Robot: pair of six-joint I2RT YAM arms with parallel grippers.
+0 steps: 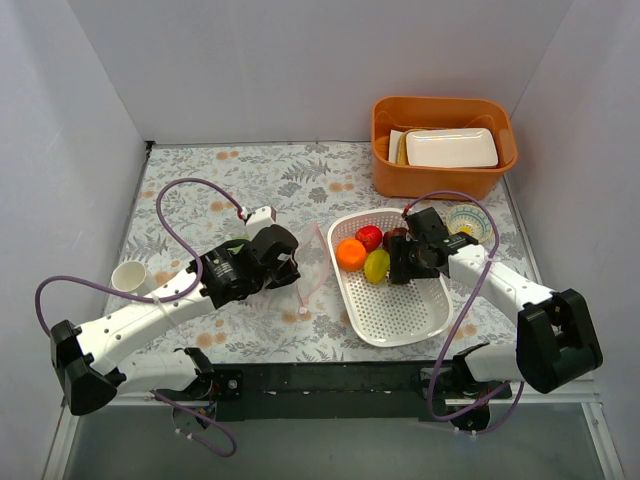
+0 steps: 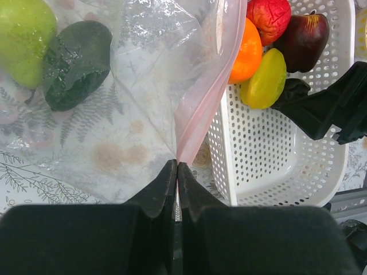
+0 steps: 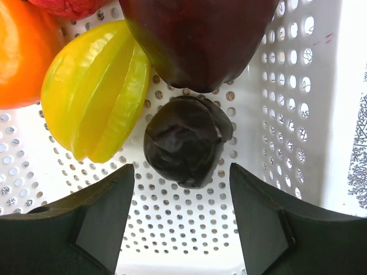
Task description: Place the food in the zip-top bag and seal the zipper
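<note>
A clear zip top bag (image 2: 143, 86) with a pink zipper edge (image 2: 200, 114) lies on the table, holding a green pear-like fruit (image 2: 23, 43) and a dark green item (image 2: 77, 64). My left gripper is shut at the bag's edge, its tips meeting on the pink strip. In the white perforated basket (image 1: 400, 325) lie an orange (image 1: 350, 254), a red fruit (image 1: 369, 238), a yellow starfruit (image 3: 94, 91), a dark red fruit (image 3: 198, 40) and a small dark round item (image 3: 186, 140). Over that dark item my right gripper stands open, one finger to each side.
An orange bin (image 1: 445, 180) with a white tray (image 1: 452, 148) stands at the back right. Beside the right arm is a patterned bowl (image 1: 469, 222), and a white cup (image 1: 131, 277) sits at the far left. Behind the left arm the tablecloth is clear.
</note>
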